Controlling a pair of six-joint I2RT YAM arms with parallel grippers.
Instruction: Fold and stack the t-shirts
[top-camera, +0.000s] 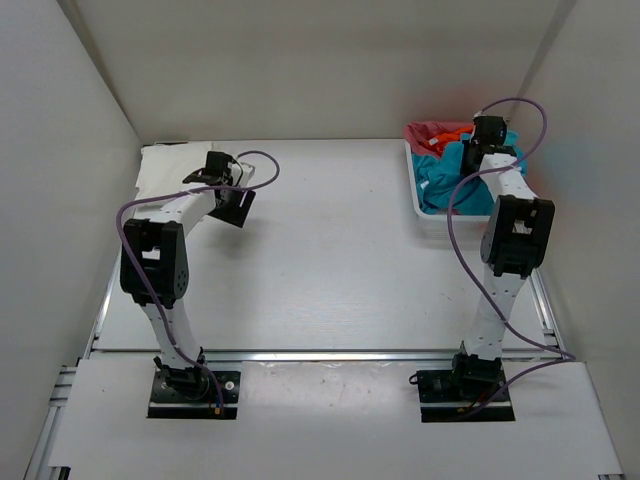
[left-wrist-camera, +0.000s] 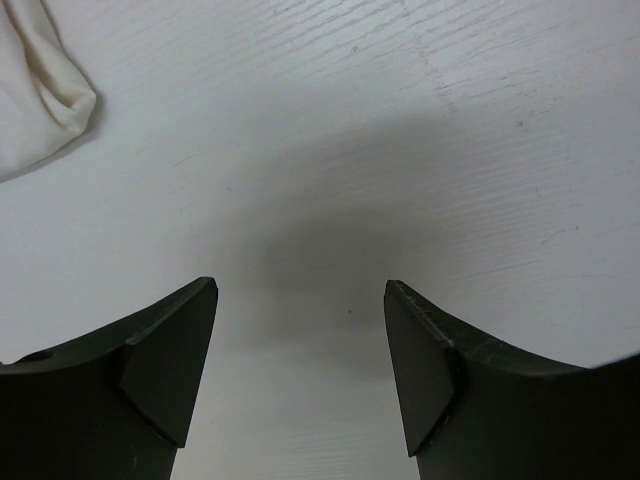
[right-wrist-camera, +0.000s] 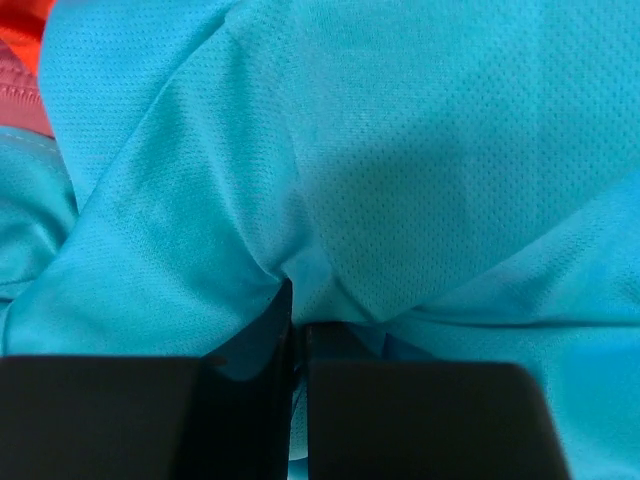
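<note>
A cream folded shirt (top-camera: 170, 165) lies at the back left; its creased corner (left-wrist-camera: 45, 120) shows in the left wrist view. My left gripper is over bare table just right of it, open, nothing between its fingers. My right gripper is down in the white basket (top-camera: 413, 200) at the back right, shut in the folds of a turquoise shirt (right-wrist-camera: 430, 140); fabric bunches at its fingertips. Red and orange garments (top-camera: 432, 135) lie behind the turquoise cloth.
The middle and front of the table (top-camera: 330, 260) are clear. Walls stand close at the back and both sides, the right one near the basket.
</note>
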